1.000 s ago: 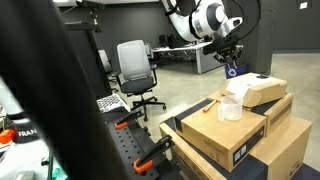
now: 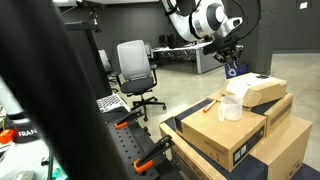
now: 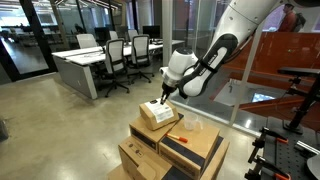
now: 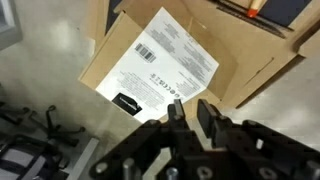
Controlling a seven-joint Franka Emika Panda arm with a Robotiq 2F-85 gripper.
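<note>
In the wrist view, my gripper is open, its two dark fingers apart with nothing held between them. Beyond the fingertips is a cardboard box with a large white label [image 4: 155, 67] carrying a barcode and small print. That looks like the smaller box [image 3: 157, 112] with a white top in the second exterior view. On the larger box [image 2: 220, 130] beside it stands a clear plastic container [image 2: 231, 107]. An orange item [image 2: 209, 105] lies near that container.
More cardboard boxes [image 2: 285, 145] support the upper ones. My white arm is above the boxes. Office chairs [image 2: 137, 70] and desks stand farther back. Open grey floor [image 3: 60, 140] spreads to the left in the second exterior view.
</note>
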